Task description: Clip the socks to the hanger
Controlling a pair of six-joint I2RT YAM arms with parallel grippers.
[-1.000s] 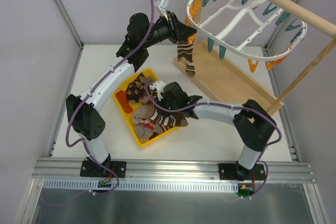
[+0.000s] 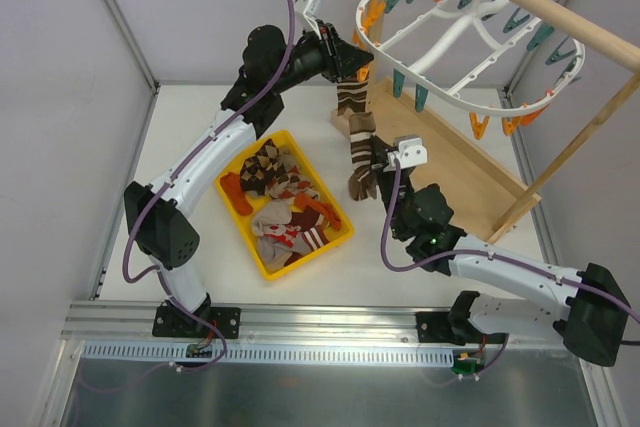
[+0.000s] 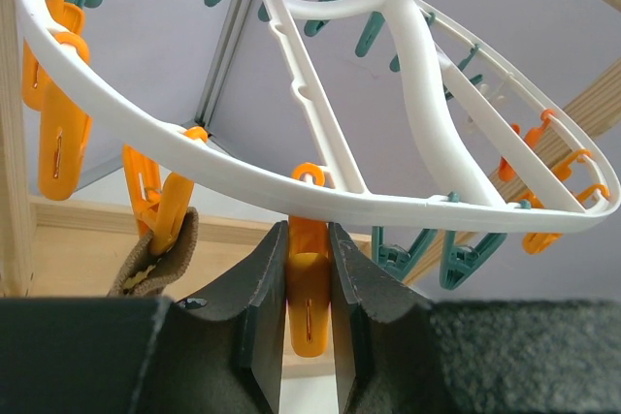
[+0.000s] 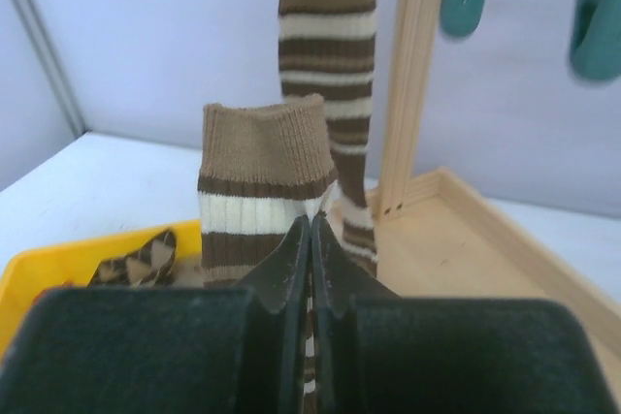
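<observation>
In the left wrist view my left gripper is shut on an orange clip [image 3: 309, 283] that hangs from the white hanger's rim [image 3: 408, 210]. A brown sock with white stripes [image 4: 262, 172] stands up from my right gripper, which is shut on it; its cuff points upward and the rest hangs down below. Another striped sock [image 4: 328, 46] hangs from orange clips behind it. From above, my right gripper [image 2: 385, 152] is below and to the right of the left gripper [image 2: 352, 59], with the held sock [image 2: 362, 152] on its left.
A yellow bin [image 2: 335, 237] with several mixed socks lies left of the right arm. Wooden poles [image 2: 580, 29] hold up the hanger, over a wooden base [image 2: 460, 172]. More orange and teal clips ring the hanger.
My right gripper has risen out of the bin, carrying the striped sock up and right toward the hanger's near-left side. The left arm stays at its clip.
</observation>
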